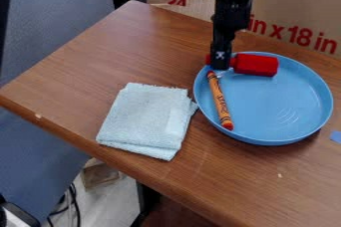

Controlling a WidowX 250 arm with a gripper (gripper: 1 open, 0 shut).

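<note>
My gripper reaches down from the top onto the left part of a red cylinder, which lies at the back of a blue plate. Whether its fingers are shut on the cylinder is hard to tell. An orange crayon lies on the plate's left side, just below the gripper. A folded pale cloth rests on the table left of the plate.
The wooden table is clear at the back left. A cardboard box stands behind the plate. The table's left edge drops to the floor.
</note>
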